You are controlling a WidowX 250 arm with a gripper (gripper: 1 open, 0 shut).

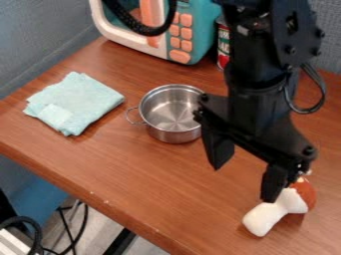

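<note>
My black gripper (245,171) hangs over the right half of the wooden table, its two fingers spread wide apart with nothing seen between them. Its right finger reaches down close to a toy mushroom (264,216) with a white stem and an orange-red cap, partly hidden behind that finger. A steel pot (170,125) stands left of the gripper, behind it.
A folded light-blue cloth (74,100) lies at the left of the table (147,189). A toy microwave (160,25) stands at the back, with a can (224,45) beside it. Cables lie below the table, beyond its front-left edge. The table's middle front is clear.
</note>
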